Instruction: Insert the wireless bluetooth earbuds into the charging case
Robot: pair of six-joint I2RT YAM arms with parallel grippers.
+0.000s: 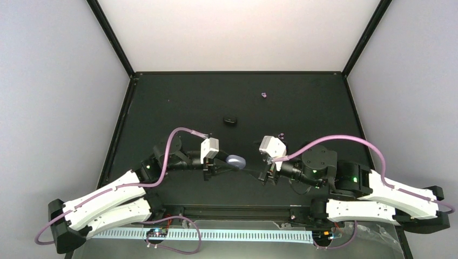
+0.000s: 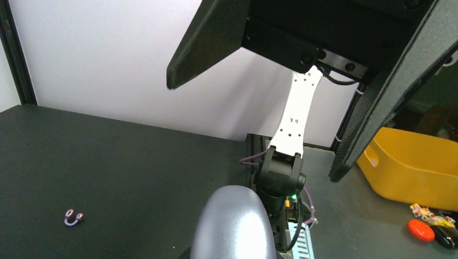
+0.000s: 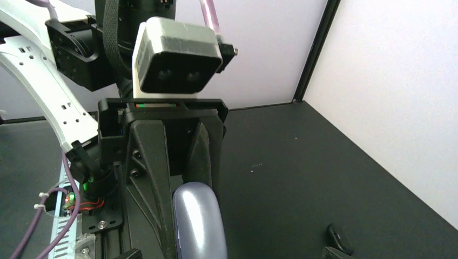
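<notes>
A smooth, rounded silver-lilac charging case (image 1: 236, 162) is off the table near the front centre, with my left gripper (image 1: 227, 161) shut on it. In the right wrist view, the case (image 3: 200, 221) sticks out from the left fingers (image 3: 154, 183). My right gripper (image 1: 253, 157) faces it from the right, open, its fingertips spread wide. One small purple clip-shaped earbud (image 1: 264, 95) lies at the back; it appears that a second earbud (image 1: 281, 136) lies just behind the right gripper. In the left wrist view, one earbud (image 2: 73, 218) shows on the table. The case's inside is hidden.
A small black rounded object (image 1: 230, 121) lies on the table behind the left gripper. Bare table (image 1: 189, 97) spreads across the back left. In the left wrist view, a yellow bin (image 2: 416, 167) stands beyond the table.
</notes>
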